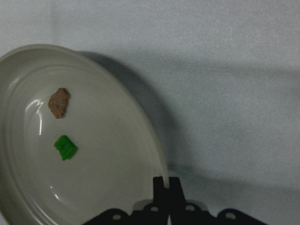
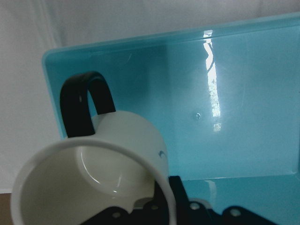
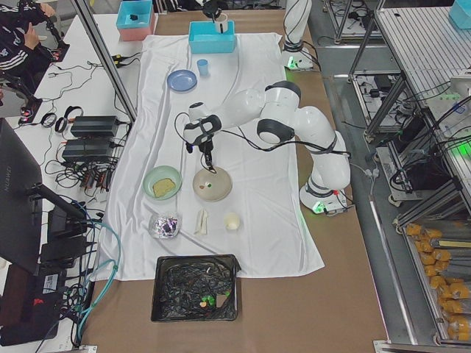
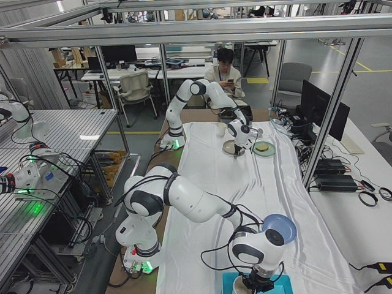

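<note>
My left gripper is shut on the rim of a beige plate [image 1: 103, 154], which holds a brown piece [image 1: 59, 102] and a green piece [image 1: 65, 147]. In the right wrist view a white mug [image 2: 131, 129] with a black handle sits over a blue bin [image 2: 234, 93], my right gripper shut on its near rim. In the camera left view a green plate [image 3: 158, 191] with a yellow item lies beside the beige plate.
A blue plate [image 3: 181, 81] and blue cup [image 3: 203, 68] stand near the bin. A wrapped bag [image 3: 164, 225], a pale strip [image 3: 202, 222], a cream round item [image 3: 232, 221] and a black tray [image 3: 195, 309] lie toward the front.
</note>
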